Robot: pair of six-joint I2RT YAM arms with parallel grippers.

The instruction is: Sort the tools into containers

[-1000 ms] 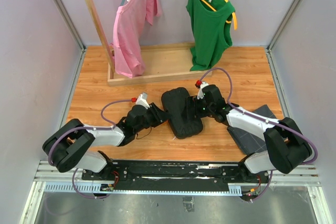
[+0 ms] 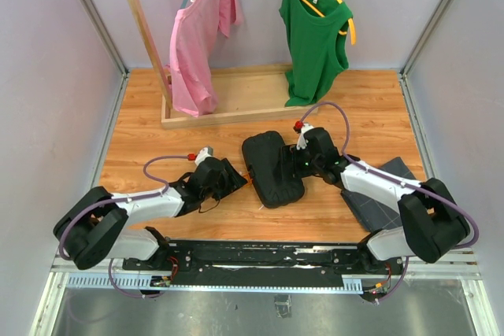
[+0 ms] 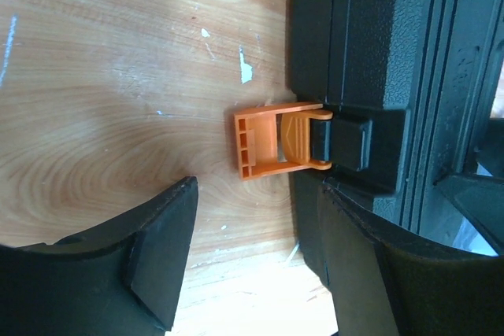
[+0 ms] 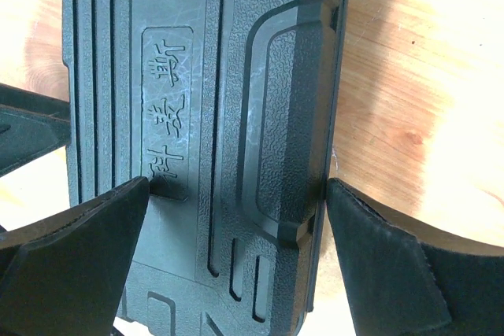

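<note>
A black tool case (image 2: pixel 269 182) lies on the table. In the left wrist view its orange latch (image 3: pixel 260 143) sticks out from the side wall (image 3: pixel 366 60). My left gripper is open at that latch, its fingertips just short of it, nothing between them. In the right wrist view the case's ribbed lid, with embossed characters (image 4: pixel 165 116), fills the middle. My right gripper stands open across that lid, one finger at the case's right edge.
A wooden rack (image 2: pixel 224 120) with a pink top (image 2: pixel 197 53) and a green top (image 2: pixel 315 45) stands at the back. A dark flat panel (image 2: pixel 378 206) lies at right. The table left of the case is clear.
My left gripper has drawn back leftward from the case side since a second ago and shifted slightly. The case and the right arm look unchanged.
</note>
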